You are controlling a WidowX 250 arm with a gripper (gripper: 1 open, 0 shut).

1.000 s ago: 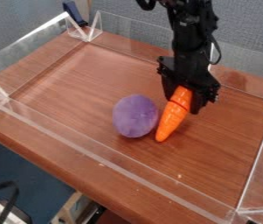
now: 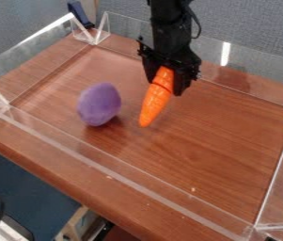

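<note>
My black gripper [image 2: 165,68] hangs from the top centre, shut on an orange carrot [image 2: 156,99] that points down toward the front, its narrow end low over the wooden surface or on it, I cannot tell which. A purple eggplant-like object [image 2: 99,104] lies to the left of the carrot, apart from it.
Clear plastic walls bound the wooden surface [image 2: 207,160] on its sides. The right half and front of the surface are free. A dark blue object [image 2: 81,15] is outside at the back left, and cables and hardware sit at the lower left.
My gripper has moved left and upward in view with the carrot. The purple object now lies farther left and higher in the picture.
</note>
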